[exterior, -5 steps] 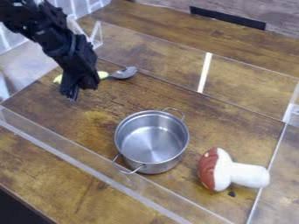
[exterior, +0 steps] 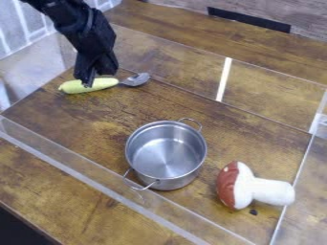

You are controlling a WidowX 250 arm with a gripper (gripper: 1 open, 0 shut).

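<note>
A black gripper (exterior: 95,71) hangs at the upper left, just above a pale yellow, elongated object (exterior: 79,86) lying on the wooden table, with a grey curved piece (exterior: 136,79) at its right end. The fingertips look close together; whether anything is between them is hard to make out. A steel pot (exterior: 166,154) with two handles stands at the lower middle. A toy mushroom (exterior: 253,189) with a red and white cap lies on its side at the lower right.
The wooden table (exterior: 76,191) has clear strips along its edges and a white tape mark (exterior: 225,78) at the upper right. The middle and back right are free.
The gripper has moved back and up in the view, uncovering more of the yellow object. The pot and mushroom are unmoved.
</note>
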